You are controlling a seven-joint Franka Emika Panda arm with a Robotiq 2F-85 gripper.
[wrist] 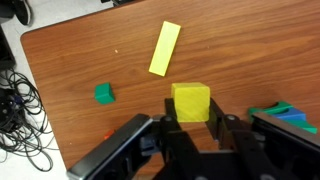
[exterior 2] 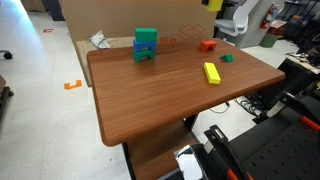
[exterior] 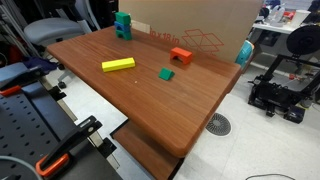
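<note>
My gripper is shut on a small yellow block (wrist: 191,99), held high above the table. In exterior view 2 that block (exterior 2: 214,5) shows at the very top edge; exterior view 1 does not show it. Below lies a longer yellow block (wrist: 165,48), flat and apart from the held one. A stack with a green block (exterior 2: 145,34) over a blue block (exterior 2: 144,48) stands on the wooden table (exterior 2: 130,90). In the wrist view, the stack's blue part (wrist: 293,115) appears right of the fingers.
A red bridge-shaped block (exterior: 181,56) and a green block (exterior: 166,74) lie apart on the table. Behind them rises a cardboard panel (exterior: 200,20). The table's near end is bare. Cables (wrist: 22,115) lie on the floor beyond its edge.
</note>
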